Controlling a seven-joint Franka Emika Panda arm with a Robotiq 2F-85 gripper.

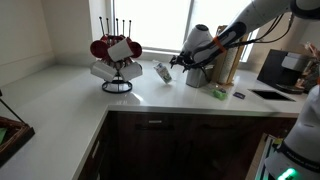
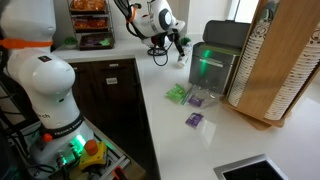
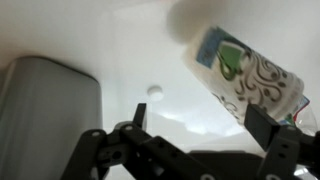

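Observation:
A white patterned paper cup [image 1: 162, 72] leans well over to the left near the back edge of the counter. In the wrist view the cup [image 3: 250, 75] is at the upper right, tilted, its printed side showing. My gripper [image 1: 178, 65] is just right of the cup and apart from it. Its fingers are open, with counter and part of the tilted cup showing between the dark fingers in the wrist view. Whether the cup's base touches the counter cannot be made out.
A grey metal box [image 2: 219, 68] stands close to the gripper. A rack of red mugs [image 1: 120, 55] is on the left. Green [image 2: 178, 94] and purple [image 2: 194, 119] small items lie on the counter. The front stretch of the white counter [image 1: 60, 110] is clear.

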